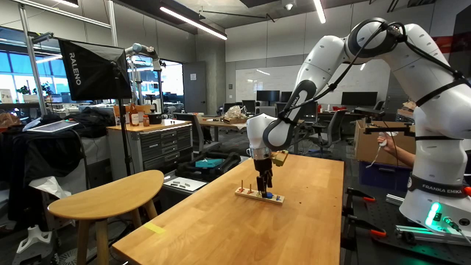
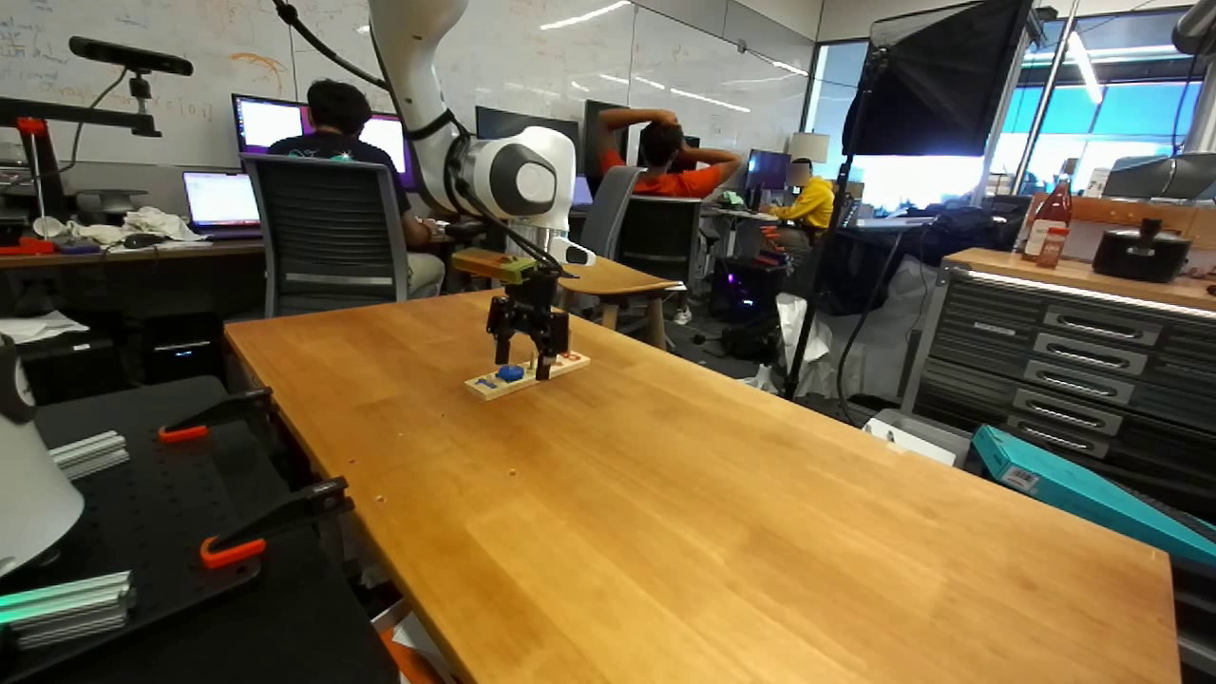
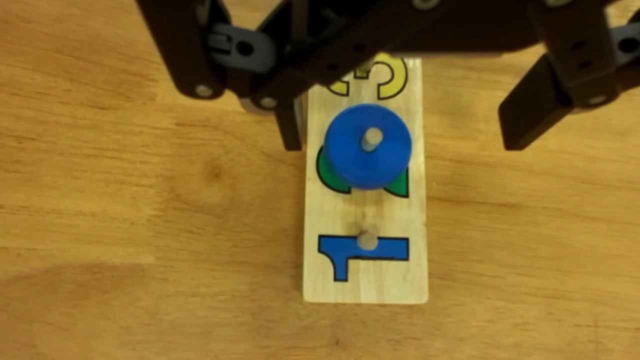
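A narrow wooden board (image 3: 366,291) with painted numerals and upright pegs lies flat on the table. One blue ring (image 3: 351,153) sits around the peg at the green numeral, which it partly covers; the peg's tip pokes through its hole. The peg (image 3: 367,240) at the blue 1 is bare. My gripper stands open over the board, one finger on each side of it and nothing held between them. In exterior view 2, the gripper (image 2: 522,365) straddles the board just beyond the blue ring (image 2: 510,372). The yellow numeral is partly hidden beneath the gripper.
Around the board the wooden table (image 1: 282,234) is clear, with wide free room towards its near end in exterior view 1. Black clamps (image 1: 360,194) grip the table's robot-side edge. A wooden stool (image 1: 110,194) stands off the opposite side.
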